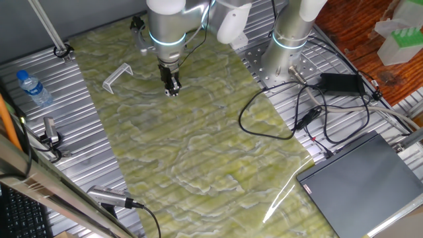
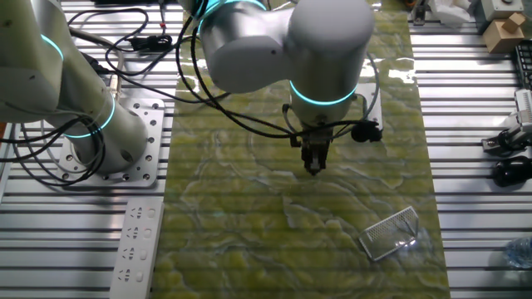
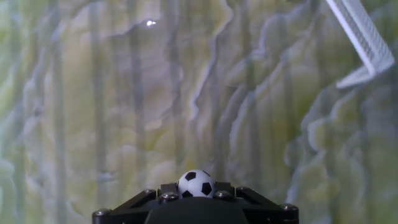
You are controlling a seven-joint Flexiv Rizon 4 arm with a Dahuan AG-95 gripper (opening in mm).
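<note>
A small white ball with black patches [image 3: 196,183] sits between the fingers at the bottom of the wrist view, and my gripper is shut on it. In exterior view 1 my gripper [image 1: 172,92] points down over the far part of the green marbled mat [image 1: 198,158]. There the ball cannot be made out. A small white goal with a net [image 2: 391,235] stands on the mat, apart from the gripper. The wrist view catches part of this goal [image 3: 359,34] at the upper right.
A water bottle [image 1: 34,88] stands on the slatted table left of the mat. A black cable [image 1: 241,119] loops over the mat's right edge, near a closed laptop [image 1: 367,188]. A power strip [image 2: 136,249] lies beside the mat. Most of the mat is bare.
</note>
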